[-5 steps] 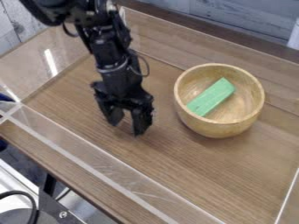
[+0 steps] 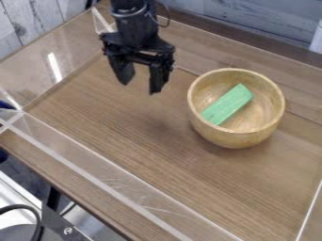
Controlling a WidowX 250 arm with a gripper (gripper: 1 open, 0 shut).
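My gripper [image 2: 138, 66] is at the top centre of the camera view, at the end of the black arm, with its dark fingers spread open. Nothing shows between them. A wooden bowl [image 2: 258, 127] stands to the right of the gripper, holding a green oblong block [image 2: 227, 104] that lies at a slant inside it.
The wooden table [image 2: 138, 174] is largely bare to the left of the bowl and in front of it. A black cable [image 2: 19, 212] lies at the bottom left edge, and a pale wood-grain surface shows at the top left corner.
My gripper has moved higher above the table, up in the view. The bowl and the green block have stayed where they were.
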